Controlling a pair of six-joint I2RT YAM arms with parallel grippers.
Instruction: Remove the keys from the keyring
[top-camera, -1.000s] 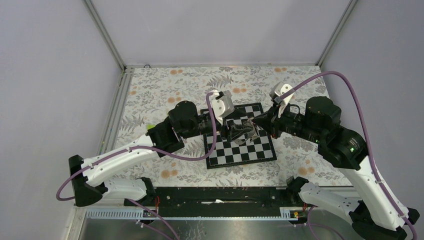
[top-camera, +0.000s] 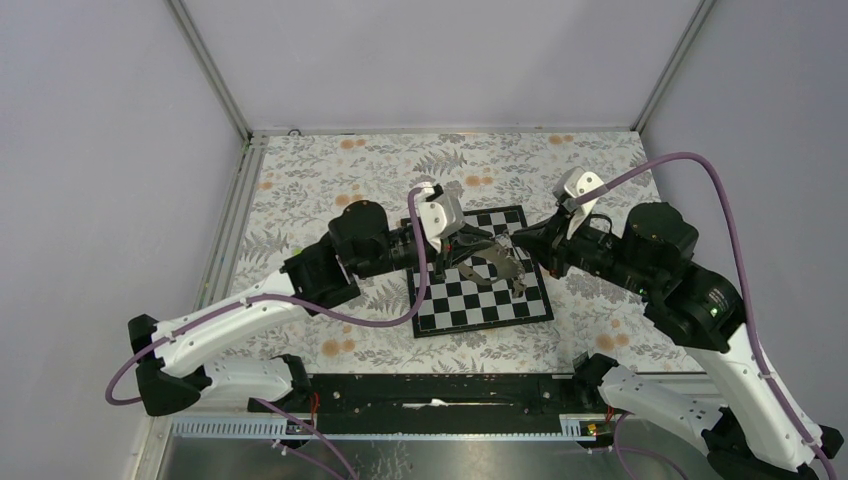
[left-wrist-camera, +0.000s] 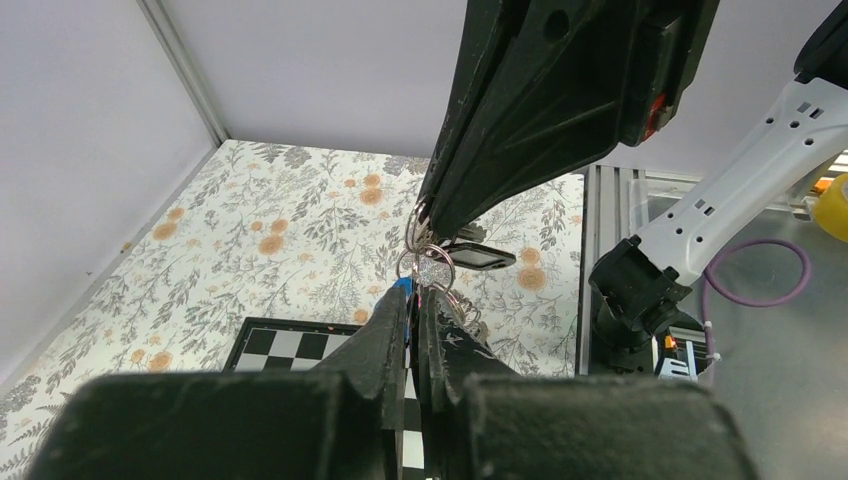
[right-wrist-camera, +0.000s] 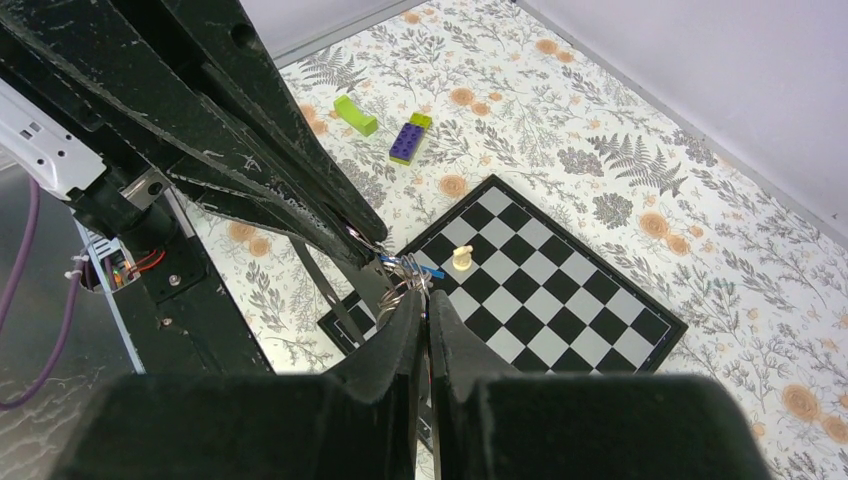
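Observation:
Over the checkered board, the silver keyring (left-wrist-camera: 438, 264) and its bunch bridge my two grippers, whose tips almost meet. My left gripper (top-camera: 489, 241) is shut on a thin metal piece, seen edge-on in the left wrist view and apparently a key. From the right, my right gripper (top-camera: 517, 238) is shut on part of the ring bunch; its fingertips hide exactly which loop. Small linked rings (right-wrist-camera: 408, 275) fill the narrow gap, beside a blue piece (right-wrist-camera: 430, 270). A grey strap-like piece (top-camera: 507, 266) dangles below. A dark metal tag (left-wrist-camera: 480, 256) hangs behind the right fingertips.
The checkered board (right-wrist-camera: 540, 270) lies beneath, with a small cream piece (right-wrist-camera: 462, 258) on it. Farther off are a green block (right-wrist-camera: 355, 116) and a purple block (right-wrist-camera: 406, 142). Patterned table around the board is mostly free.
A second ago the left fingers stood apart; now they are closed. Since about a second ago the left gripper has shifted slightly left and the right gripper right, widening the gap; the strap hangs differently.

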